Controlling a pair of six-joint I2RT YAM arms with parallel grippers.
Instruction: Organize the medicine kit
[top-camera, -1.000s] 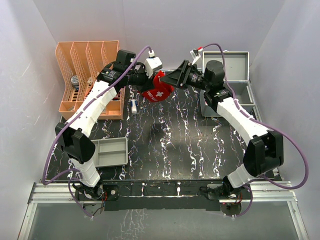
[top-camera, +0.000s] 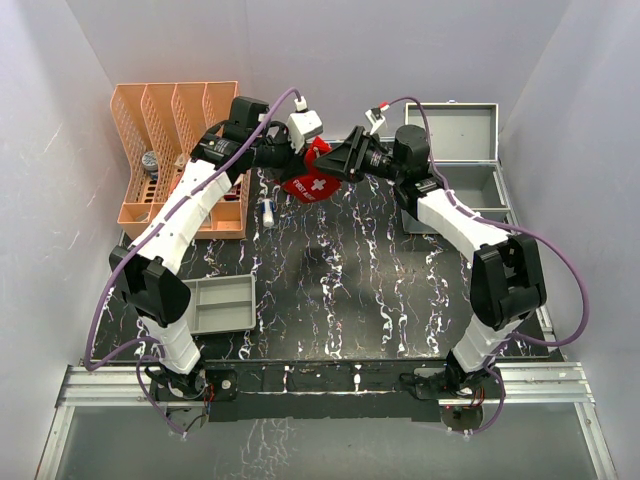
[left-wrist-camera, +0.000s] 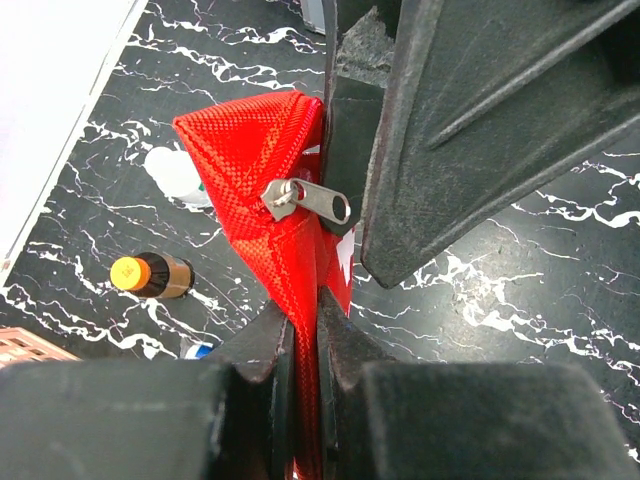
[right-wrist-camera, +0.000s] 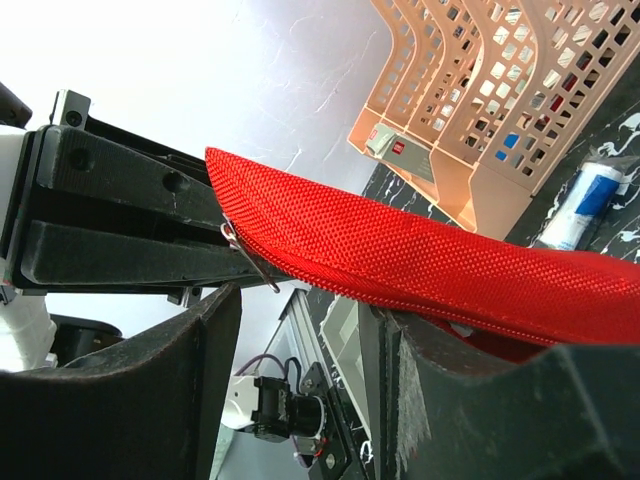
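Observation:
A red first aid pouch (top-camera: 312, 184) with a white cross hangs above the table, with my left gripper shut on its edge. A metal zipper pull (left-wrist-camera: 306, 199) sticks out near the pouch's upper corner. My right gripper is open at the pouch's other end, close to the zipper pull (right-wrist-camera: 248, 256); in the right wrist view the red fabric (right-wrist-camera: 420, 240) passes just beyond its fingers. Whether those fingers touch the pouch, I cannot tell. Behind the right arm stands an open grey case (top-camera: 470, 184), its lid raised.
An orange slotted organizer (top-camera: 215, 225) stands at the back left. Beside it lies a white tube (top-camera: 267, 213). A brown bottle with an orange cap (left-wrist-camera: 152, 275) stands upright on the table. The grey tray (top-camera: 221, 304) at front left is empty; the middle table is clear.
My right gripper has moved left, further over the pouch's right end, its arm shifting the same way. The left arm and the pouch in its grip stay nearly still.

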